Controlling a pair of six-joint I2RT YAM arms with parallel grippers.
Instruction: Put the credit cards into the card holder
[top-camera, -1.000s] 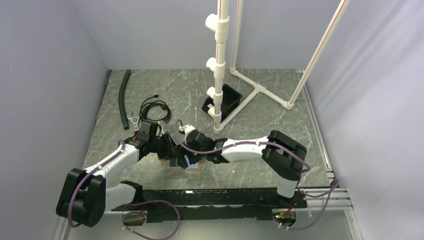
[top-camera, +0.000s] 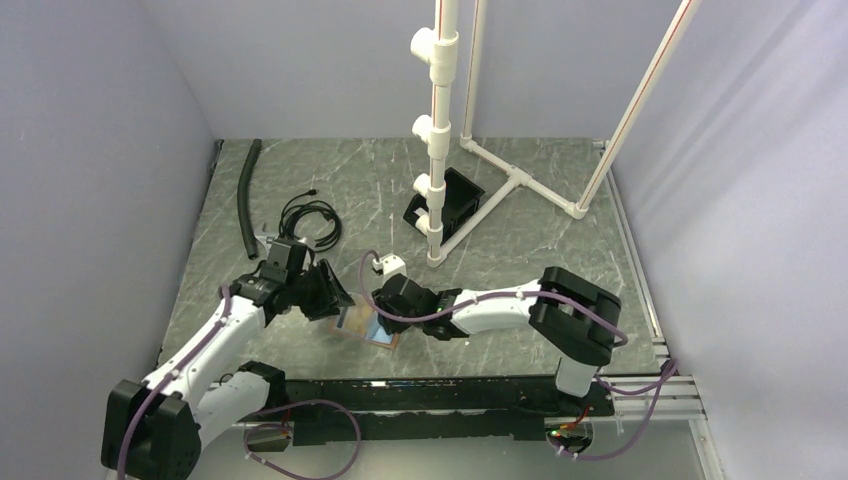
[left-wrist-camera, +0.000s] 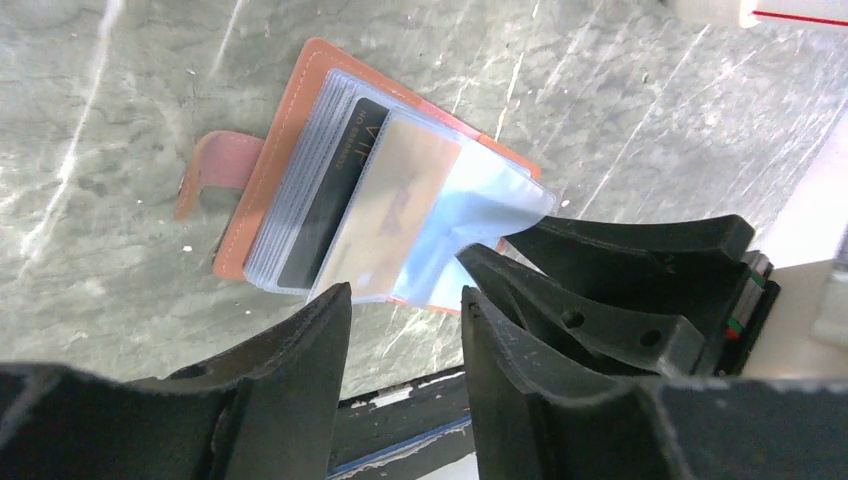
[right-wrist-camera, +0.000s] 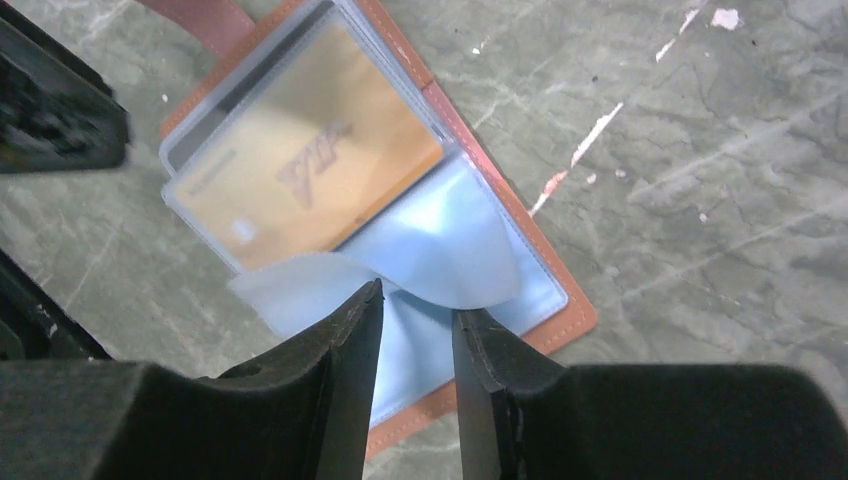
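The open card holder (left-wrist-camera: 253, 215) lies on the marble table, tan-edged, with clear sleeves, a dark card (left-wrist-camera: 330, 196) and a beige card (right-wrist-camera: 310, 130) in it. My left gripper is above the holder's near edge, fingers apart, nothing between them. My right gripper is over the holder's blue section at a lifted clear flap, its fingers part open; whether they touch the flap is unclear. In the left wrist view the right gripper's dark fingers reach to that flap.
A black coiled cable (top-camera: 310, 215), a black tube (top-camera: 248, 190), a white pipe frame (top-camera: 520, 178) and a black box (top-camera: 462, 195) stand or lie behind. The right part of the table is clear except for the white pipe frame at the back.
The left arm has pulled a little left and back from the holder. The right arm has shifted slightly, and more of the holder shows between the grippers.
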